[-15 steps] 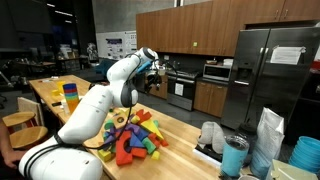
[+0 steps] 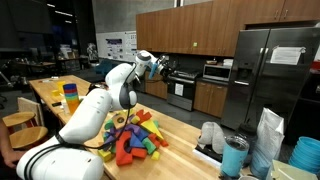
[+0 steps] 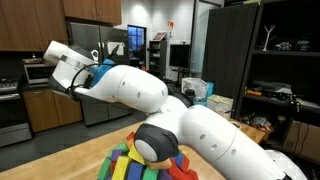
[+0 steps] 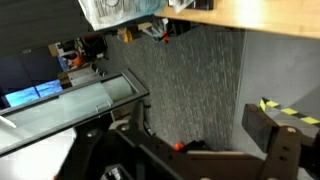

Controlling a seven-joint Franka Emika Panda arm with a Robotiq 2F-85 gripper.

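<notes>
My gripper is high, beyond the table's far side, and its dark fingers [image 4: 283,138] stand wide apart at the two lower sides of the wrist view. Only grey floor shows between them, so it is open and empty. A heap of coloured blocks [image 2: 130,140], in red, yellow, green and blue, lies on the wooden table beside the arm. In exterior view 2 the same blocks [image 3: 150,168] are partly covered by the arm, and the fingers cannot be made out there.
A small stack of coloured blocks [image 2: 71,96] stands at the left. At the right are a blue tub [image 2: 235,155], a plastic bag [image 2: 267,142] and a green-blue bin [image 2: 306,155]. Bare wood [image 2: 180,150] lies between the heap and these.
In exterior view 1 the upper arm and wrist have swung a little to the right, and the gripper has turned. The blocks and other objects stay where they were.
</notes>
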